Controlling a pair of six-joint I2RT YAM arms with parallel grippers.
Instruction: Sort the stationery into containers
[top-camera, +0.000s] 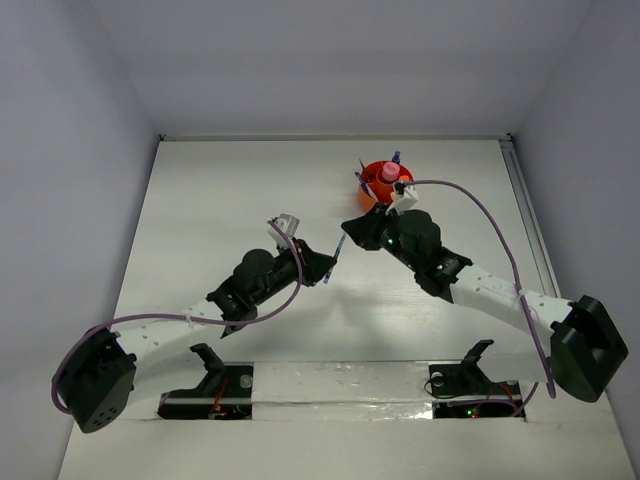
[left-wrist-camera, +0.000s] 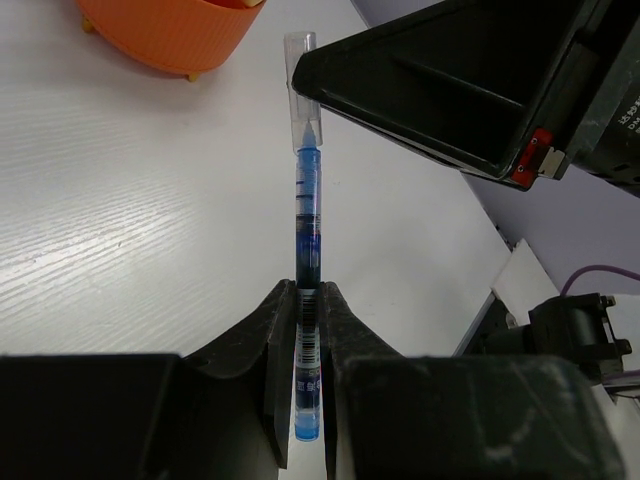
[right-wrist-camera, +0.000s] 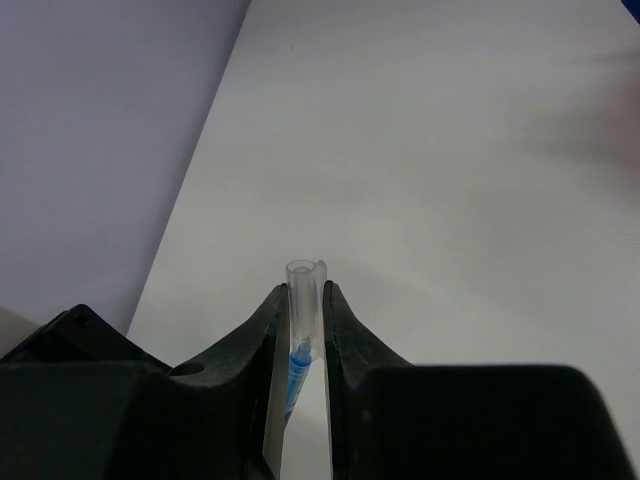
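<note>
A blue pen (top-camera: 333, 262) with a clear top is held between my two grippers above the middle of the table. My left gripper has its fingers around the pen's lower barrel; whether they grip it tightly is unclear. My right gripper is shut on the pen's clear upper end (left-wrist-camera: 301, 70). In the top view the left gripper (top-camera: 326, 262) is below and left of the right gripper (top-camera: 350, 230). The orange container (top-camera: 364, 195) holds pens and a pink item (top-camera: 390, 172) behind the right gripper.
The white table (top-camera: 220, 180) is clear at the left and back left. Walls enclose the back and sides. The orange container's lower wall (left-wrist-camera: 170, 40) shows at the upper left of the left wrist view. Purple cables arch over both arms.
</note>
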